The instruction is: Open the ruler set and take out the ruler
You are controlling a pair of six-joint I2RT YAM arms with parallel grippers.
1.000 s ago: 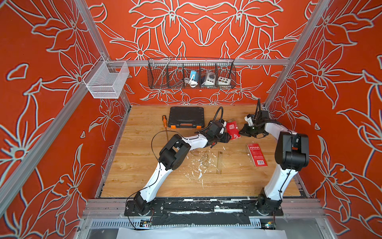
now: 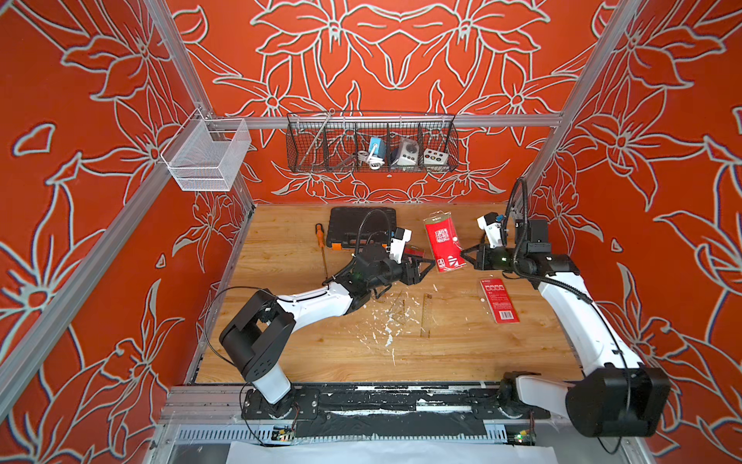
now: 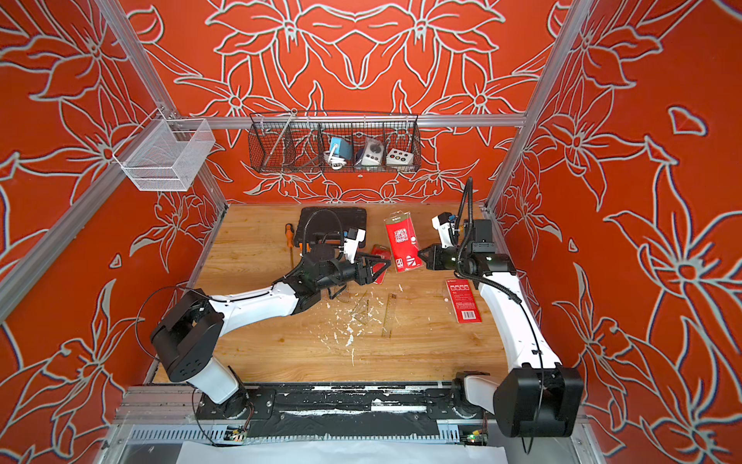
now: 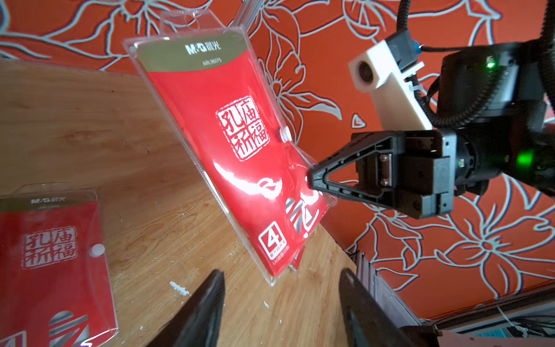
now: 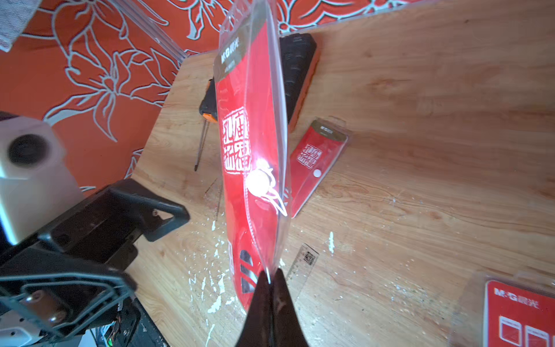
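A red ruler set in a clear plastic pouch (image 4: 231, 144) hangs above the table, tilted, its white button (image 5: 258, 182) on one long side. My right gripper is shut on the pouch's edge near its lower end. Facing it from the left, my left gripper stands open with nothing between its fingers, a short way below the pouch's lower corner in its wrist view. Whether the button is fastened I cannot tell.
A second red pouch (image 5: 312, 162) lies on the table below. Another red pack (image 2: 499, 300) lies at right. A clear ruler (image 5: 303, 266) and white scraps lie mid-table. The black case (image 2: 361, 220) and orange screwdriver (image 2: 320, 235) are at the back left.
Both arms have moved, and the pouch in my right gripper now hangs higher above the table. My left gripper has drawn back to the left, staying open.
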